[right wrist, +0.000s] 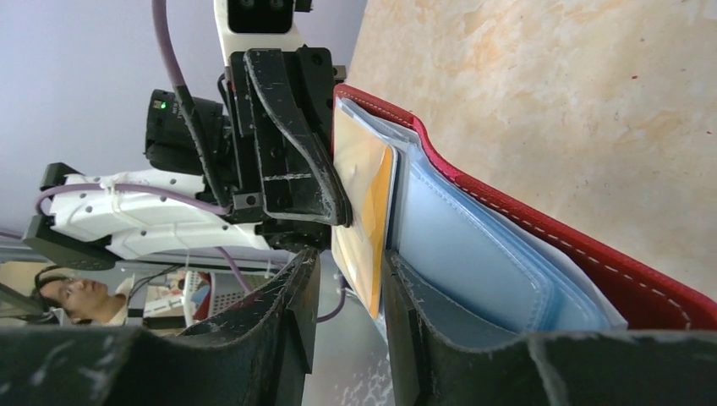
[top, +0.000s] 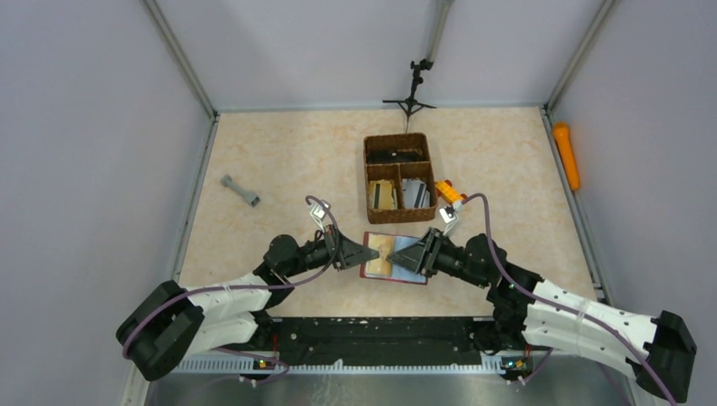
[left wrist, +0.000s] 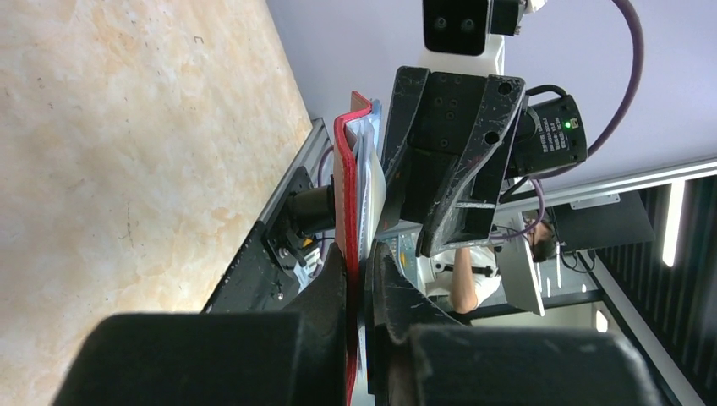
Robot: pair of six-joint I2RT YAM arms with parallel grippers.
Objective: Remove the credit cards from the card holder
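Note:
The opened card holder (top: 406, 243) has a red cover (right wrist: 524, 224) and clear bluish sleeves (right wrist: 473, 245). It is held up between my arms at the front middle of the table. My left gripper is shut on its left side, with the red edge standing between the fingers. A gold card (right wrist: 379, 211) sits in the holder, its orange edge showing at the sleeve opening. My right gripper is open, its two fingertips on either side of that card's lower part; whether they touch it I cannot tell.
Behind the holder stands a wicker basket (top: 371, 190) with gold cards (top: 383, 194) in one compartment and silvery cards (top: 415, 193) beside them. A yellow toy (top: 450, 192) lies at its right, a grey tool (top: 240, 190) far left. Bare table surrounds them.

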